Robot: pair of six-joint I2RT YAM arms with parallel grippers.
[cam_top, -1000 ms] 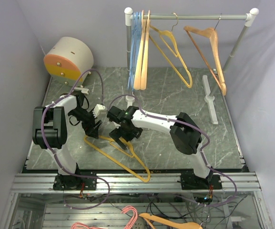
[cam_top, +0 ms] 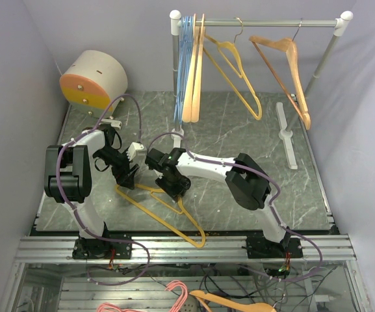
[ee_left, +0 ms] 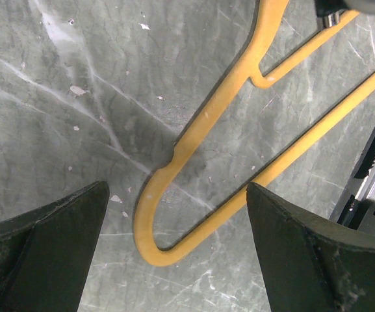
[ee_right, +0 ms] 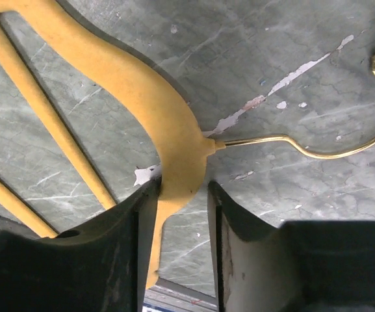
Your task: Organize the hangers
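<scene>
A yellow hanger (cam_top: 159, 219) lies flat on the grey floor of the work area, its brass hook (ee_right: 330, 153) to the right in the right wrist view. My left gripper (cam_top: 125, 177) stands open over the hanger's left end (ee_left: 149, 221), a finger either side of that corner. My right gripper is at the hanger's curved neck (ee_right: 177, 156), fingertips low and partly apart, the left one against the yellow body. Whether it grips is unclear.
A rail (cam_top: 278, 23) at the back holds blue, wooden and yellow hangers. A round cabinet (cam_top: 91, 81) stands back left. The floor right of the rail's middle holds a white foot of the rack. More hangers lie beyond the front edge.
My right gripper has moved slightly toward the front, down onto the hanger's neck. The left arm and the hanging hangers look unchanged.
</scene>
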